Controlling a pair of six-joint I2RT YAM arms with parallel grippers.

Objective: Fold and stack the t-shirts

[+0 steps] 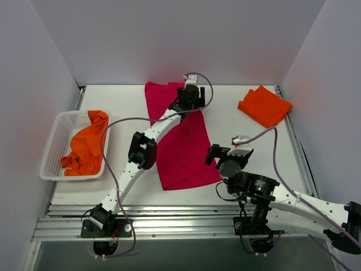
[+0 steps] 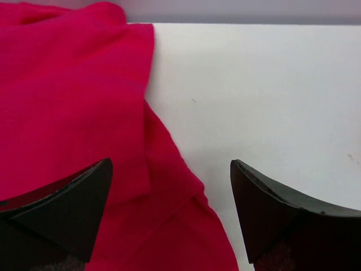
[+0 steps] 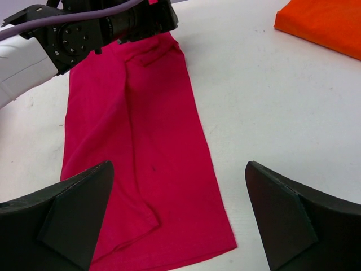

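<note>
A red t-shirt [image 1: 183,158] lies spread on the white table, its far end bunched and folded over. My left gripper [image 1: 192,94] is open over that far end's right side; in the left wrist view its fingertips [image 2: 254,186] flank the cloth's edge. My right gripper [image 1: 219,151] is open above the shirt's near right part, which shows flat with a long crease in the right wrist view [image 3: 186,214]. A folded orange shirt [image 1: 264,105] lies at the back right.
A white basket [image 1: 56,144] with a loose orange shirt [image 1: 84,147] stands at the left. Bare table [image 1: 242,130] shows right of the red shirt. Grey walls surround the table.
</note>
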